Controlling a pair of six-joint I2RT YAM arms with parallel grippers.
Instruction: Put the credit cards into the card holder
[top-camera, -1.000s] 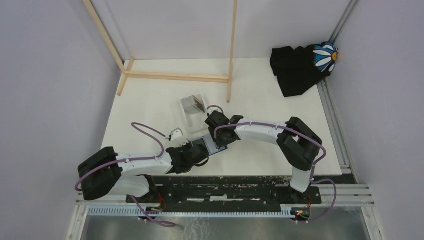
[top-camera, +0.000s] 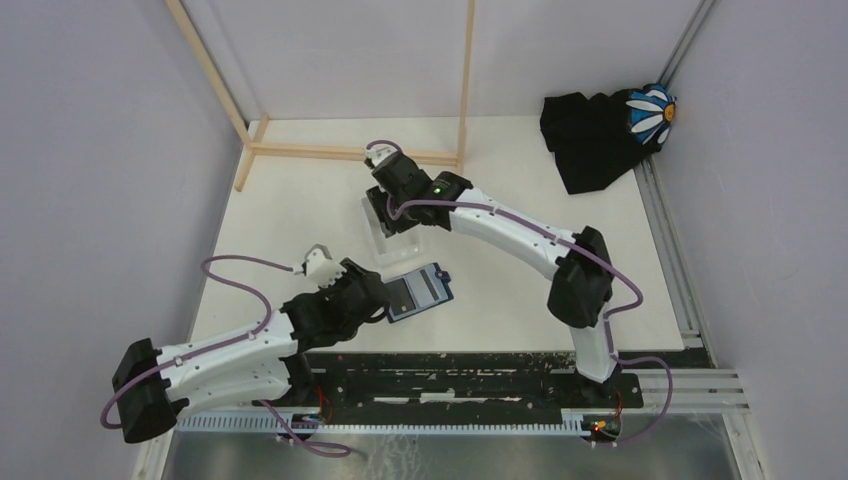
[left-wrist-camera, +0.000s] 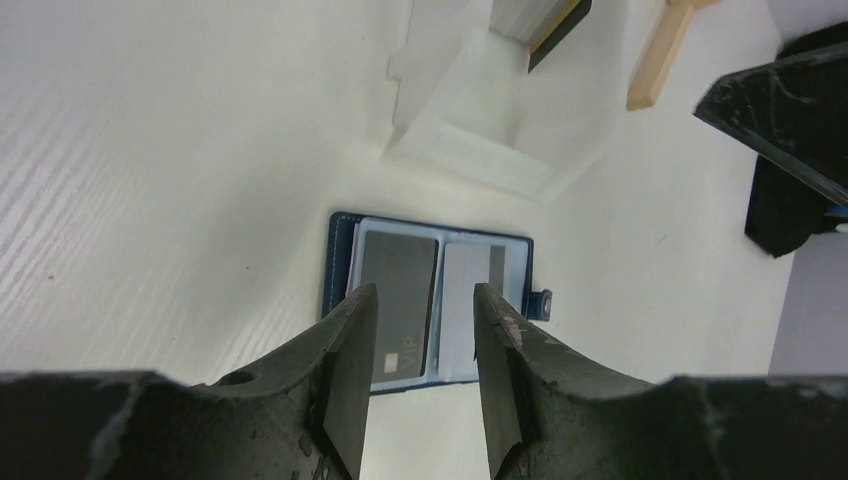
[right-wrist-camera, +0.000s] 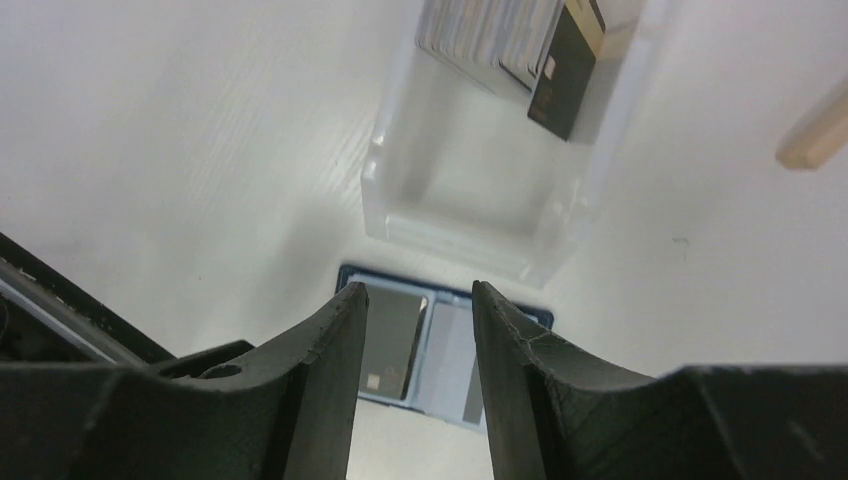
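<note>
The card holder (top-camera: 432, 284) lies unfolded on the table, dark blue at its edges; in the left wrist view its left half shows a grey panel (left-wrist-camera: 398, 300) marked VIP, its right half a pale panel with a dark strip. Several cards (right-wrist-camera: 495, 40) stand in a row at the far end of a white tray (right-wrist-camera: 470, 225), a dark one (right-wrist-camera: 565, 80) at the right. My left gripper is open near the holder's left side, nothing between its fingers. Over the tray hangs my right gripper, open and empty, its arm hiding the cards from above.
A wooden frame (top-camera: 310, 152) stands behind the tray, one foot close to its right. Black cloth with a flower print (top-camera: 590, 140) lies at the back right. The table's right side is clear under my right arm.
My right gripper has moved from the holder's right half back and left over the tray. The left gripper has drawn off leftward, uncovering more of the holder.
</note>
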